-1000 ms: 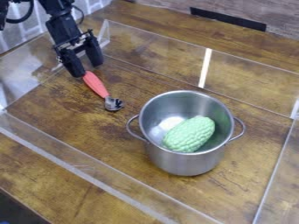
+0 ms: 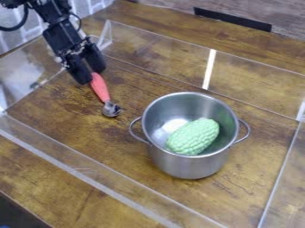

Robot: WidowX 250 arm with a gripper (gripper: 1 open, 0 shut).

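My black gripper (image 2: 86,68) is at the upper left, low over the wooden surface, right at the red handle of a utensil (image 2: 100,89) with a metal end pointing toward the viewer. The gripper is open; whether its fingers touch the handle is hard to tell. A steel pot (image 2: 191,165) with two handles stands at the right, holding a pale green bumpy object (image 2: 192,135).
Clear low walls or panels run along the left, front and right of the wooden surface. A white strip (image 2: 210,69) lies at the back right. The middle and back of the surface are largely clear.
The gripper has moved down toward the viewer, coming over the upper part of the red handle. The pot and its content have not moved.
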